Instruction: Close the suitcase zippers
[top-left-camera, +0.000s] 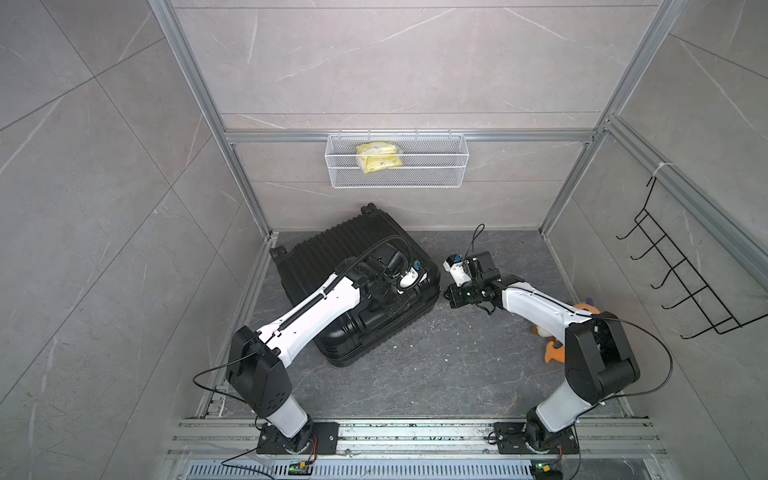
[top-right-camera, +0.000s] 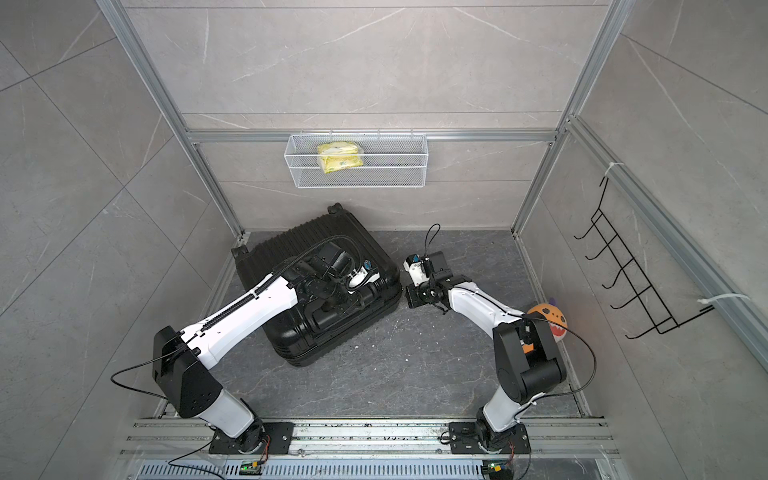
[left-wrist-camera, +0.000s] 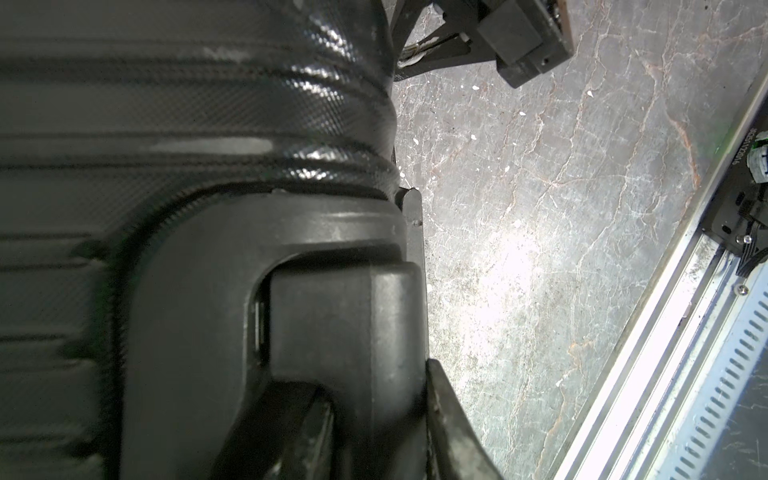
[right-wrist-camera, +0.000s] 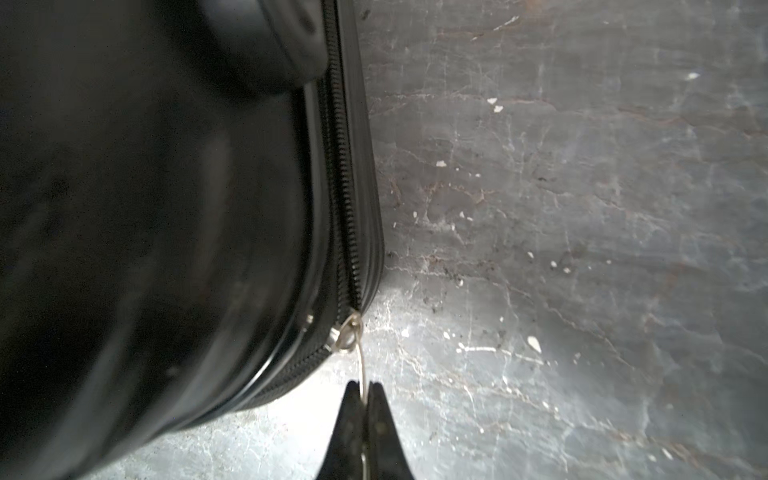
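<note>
The black suitcase (top-left-camera: 344, 264) lies flat on the floor, turned at an angle. My left gripper reaches over its top; the fingers (left-wrist-camera: 460, 440) stand apart, straddling a raised black block (left-wrist-camera: 328, 320) at the suitcase's edge. Whether they press on it cannot be told. At a suitcase corner, my right gripper is shut on a thin pull, which hangs from the metal zipper slider (right-wrist-camera: 348, 329). Above the slider in the right wrist view, the zipper teeth (right-wrist-camera: 342, 160) run up along the suitcase's side.
Bare grey floor (top-left-camera: 448, 368) lies in front and to the right of the suitcase. A white wire basket (top-left-camera: 432, 160) with a yellow packet (top-left-camera: 377, 157) hangs on the back wall. An orange plush toy (top-right-camera: 550, 320) sits behind the right arm; a black hook rack (top-left-camera: 680, 264) hangs on the right wall.
</note>
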